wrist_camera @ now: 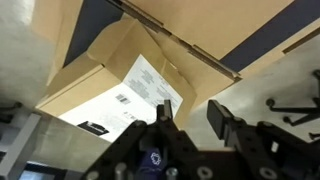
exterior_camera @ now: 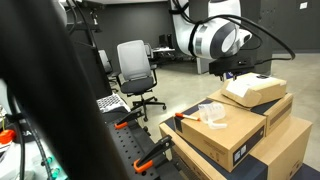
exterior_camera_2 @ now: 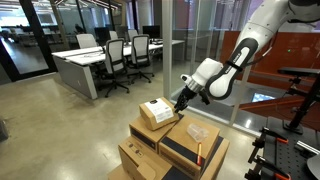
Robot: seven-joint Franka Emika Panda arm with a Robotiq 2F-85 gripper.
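My gripper stands open in the wrist view, with nothing between its dark fingers. Just beside them lies a small open cardboard box (wrist_camera: 82, 92) with a printed white sheet (wrist_camera: 150, 82) on it. In exterior view 2 the white arm (exterior_camera_2: 203, 78) reaches over to the right side of this box (exterior_camera_2: 156, 115), and the gripper (exterior_camera_2: 182, 104) hangs near its edge. Exterior view 1 shows the box (exterior_camera: 262, 92) with the sheet (exterior_camera: 239, 86) draped at its left end; the fingertips are too small there to read.
A clear plastic container (exterior_camera: 210, 111) and a red-handled tool (exterior_camera: 187, 117) sit on the nearer large carton (exterior_camera: 222, 145). Another carton (exterior_camera: 284, 145) supports the small box. Office chairs (exterior_camera_2: 140, 48) and desks stand well behind, with open floor (exterior_camera_2: 60, 130) to the left.
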